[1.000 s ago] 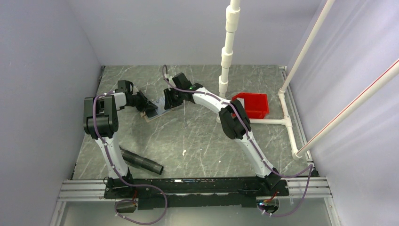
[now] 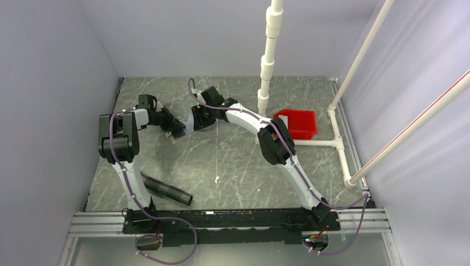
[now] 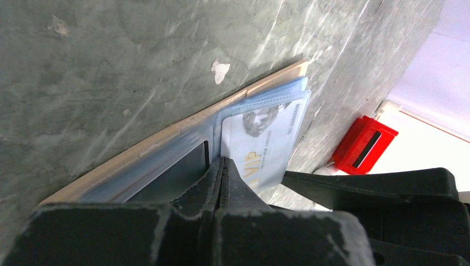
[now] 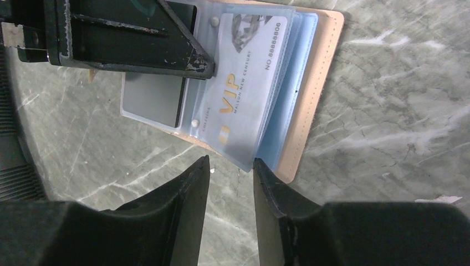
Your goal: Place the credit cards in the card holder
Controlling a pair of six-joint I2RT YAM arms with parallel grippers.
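The card holder (image 4: 313, 83) lies open on the marble surface, with tan cover, blue clear sleeves and a dark panel (image 4: 147, 97). A white VIP card (image 4: 244, 83) sits in a sleeve. My left gripper is shut, its tips pressed on the holder beside the card, nothing visible between them. My right gripper stands open at the card's other end, one fingertip at the sleeve's corner. In the top view both grippers meet over the holder at back left.
A red bin (image 2: 295, 124) stands at right inside white pipe framing (image 2: 339, 160). A black corrugated tube (image 2: 169, 191) lies at front left. The middle front of the surface is clear.
My right gripper has shifted slightly leftward since a second ago. The left arm looks unchanged.
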